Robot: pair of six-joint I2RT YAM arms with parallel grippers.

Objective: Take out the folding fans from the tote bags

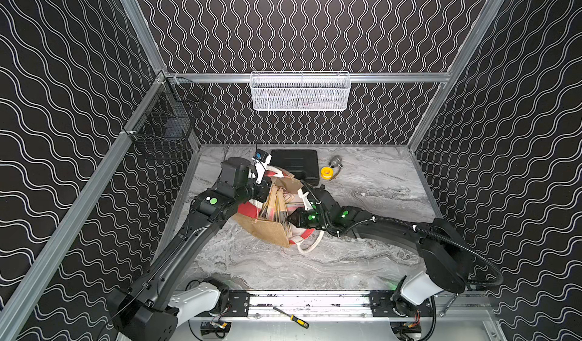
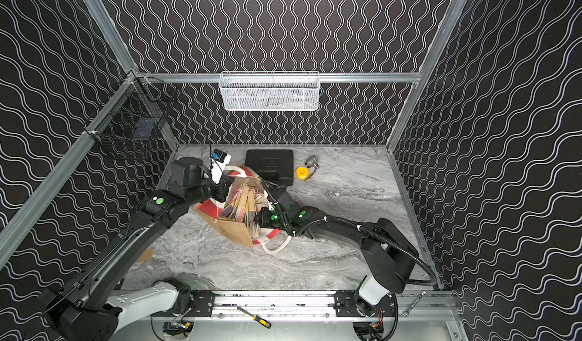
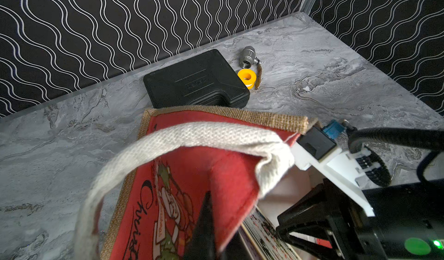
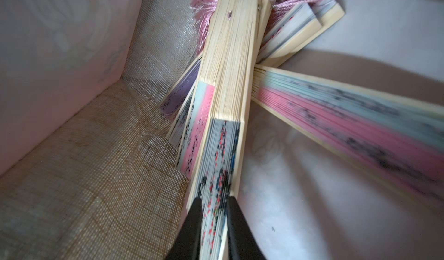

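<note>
A red and burlap tote bag (image 1: 259,229) lies on the marble surface, mouth facing up, with several folding fans (image 1: 277,202) inside. My left gripper is shut on the bag's red upper side, below the white handle (image 3: 198,133). Reaching into the mouth from the right, my right gripper has its fingers drawn in against both sides of the end of a grey-white fan (image 4: 224,153) with red and black print. A pink and light-blue fan (image 4: 323,116) slants to its right. Other fans and pink tassels (image 4: 205,5) lie behind.
A black case (image 3: 196,79) stands behind the bag, with a yellow tape roll (image 3: 247,78) and a metal valve (image 3: 248,56) beside it. A white wire basket (image 1: 300,92) hangs at the back. Marble to the right and in front is largely bare.
</note>
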